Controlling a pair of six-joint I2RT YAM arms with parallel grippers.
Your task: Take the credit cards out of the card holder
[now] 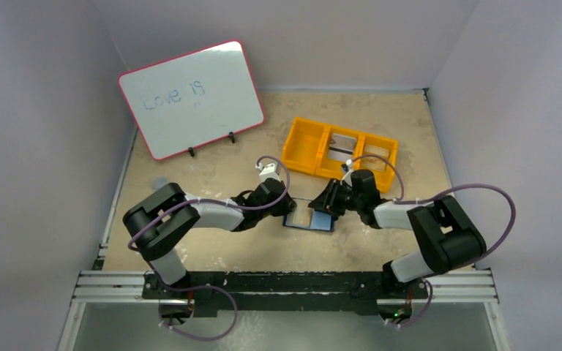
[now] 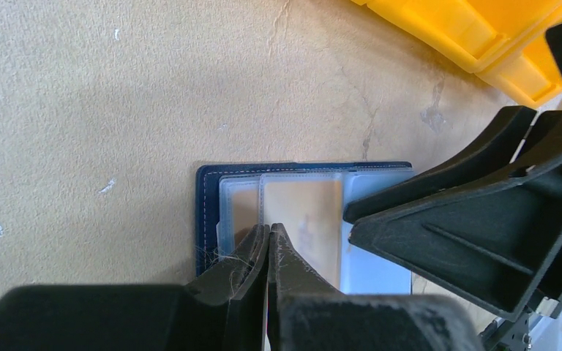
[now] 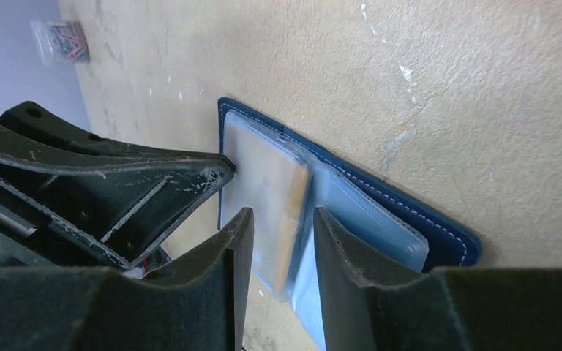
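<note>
The open card holder (image 1: pixel 309 223), dark blue with stitched edge and clear sleeves, lies flat between both grippers. In the left wrist view its pale beige sleeve (image 2: pixel 300 212) sits beside a light blue one (image 2: pixel 377 263). My left gripper is shut over the holder's left part, with nothing visible between its fingers. My right gripper is open, its fingertips over the holder either side of the beige sleeve's edge. I cannot tell whether cards are inside the sleeves.
An orange three-compartment tray (image 1: pixel 305 146) stands behind the holder, with flat items in two compartments. A whiteboard (image 1: pixel 190 99) lies at the back left. Bare table is free in front of the holder.
</note>
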